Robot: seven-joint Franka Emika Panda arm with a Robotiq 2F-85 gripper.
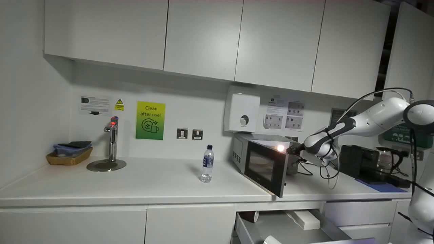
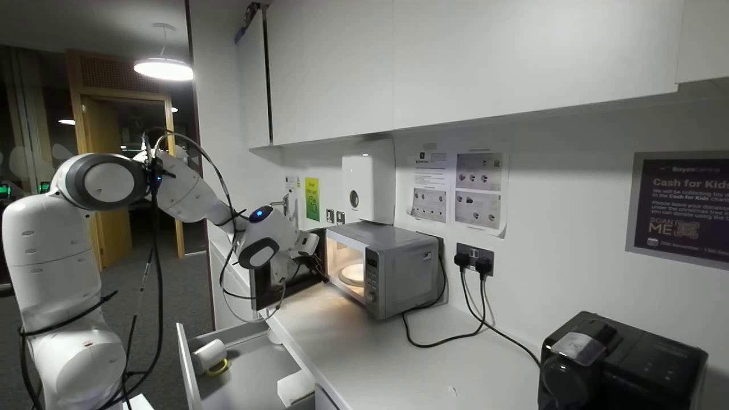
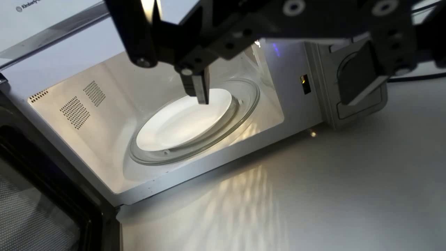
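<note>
The microwave [image 2: 410, 273] stands on the counter with its door [image 1: 262, 164] swung open and its inside lit. A white plate [image 3: 179, 125] lies on the glass turntable [image 3: 246, 111], tilted a little, one side seeming raised above the glass. My gripper is open in front of the cavity, its fingers wide apart and nothing between them. One fingertip [image 3: 201, 90] overlaps the plate in the wrist view; the other overlaps the control side. Exterior view 2 shows the plate [image 2: 352, 274] inside, with the arm's end beside the open door.
Below the counter an open drawer [image 1: 268, 225] holds a white mug [image 2: 210, 355] and a white box [image 1: 305, 219]. A water bottle [image 1: 207, 164] stands left of the microwave. Cables run behind it toward a black coffee machine [image 2: 622, 362]. Counter space left of the bottle holds a tap and a basket of cloths.
</note>
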